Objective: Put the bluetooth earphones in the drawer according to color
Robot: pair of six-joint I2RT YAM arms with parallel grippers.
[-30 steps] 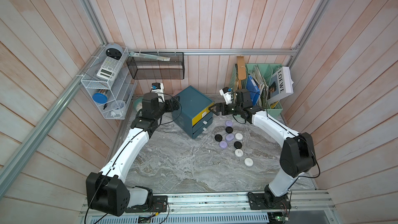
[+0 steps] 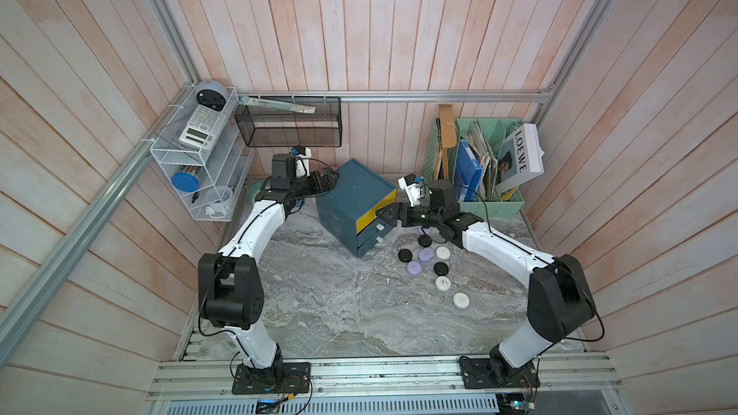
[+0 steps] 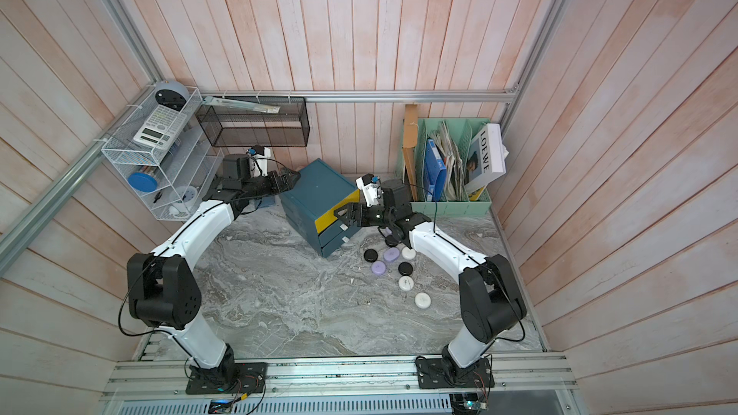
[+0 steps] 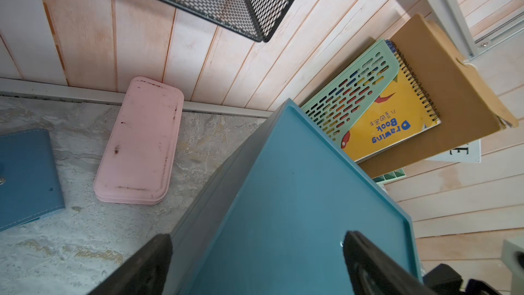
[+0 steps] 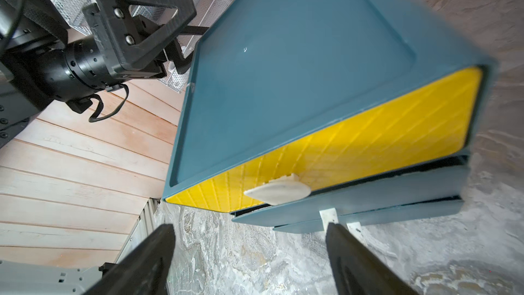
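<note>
A blue three-drawer box (image 2: 349, 184) stands at the back centre; its top drawer has a yellow front (image 5: 360, 131) with a white handle (image 5: 277, 190). Round earphone cases in black (image 2: 405, 256), lilac (image 2: 413, 267) and white (image 2: 461, 300) lie loose on the table to its right. My left gripper (image 2: 323, 180) is open over the box's left top, nothing between its fingers. My right gripper (image 2: 386, 215) faces the yellow drawer front, its fingers apart on either side of the white handle in the right wrist view, holding nothing.
A green file holder (image 2: 482, 207) stands at the back right, wire shelves (image 2: 196, 155) at the left, a mesh basket (image 2: 288, 130) on the back wall. A pink case (image 4: 139, 142) and blue wallet (image 4: 24, 174) lie to the left of the box. The front of the table is clear.
My left arm has swung up and to the right toward the box. My right gripper has moved left and slightly down to the drawer front.
</note>
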